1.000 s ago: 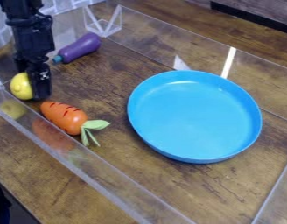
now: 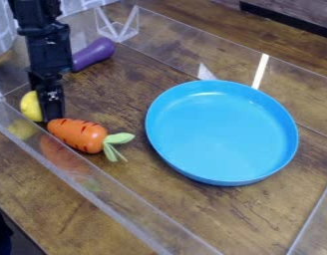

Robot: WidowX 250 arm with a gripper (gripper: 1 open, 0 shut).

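Note:
My black gripper point(image 2: 47, 98) reaches down from the top left over a yellow toy point(image 2: 31, 104), which is partly hidden behind its fingers at the left edge of the clear-walled area. Just below and right of the gripper lies an orange toy carrot point(image 2: 79, 133) with green leaves. A purple eggplant point(image 2: 95, 54) lies behind the gripper's upper part. The fingers' spacing is hard to make out.
A large blue plate point(image 2: 219, 132) fills the centre right of the wooden surface point(image 2: 166, 219). Clear plastic walls border the area. The wood between eggplant and plate is bare.
My gripper has shifted slightly to the right, toward the carrot. The yellow toy is now more hidden behind it.

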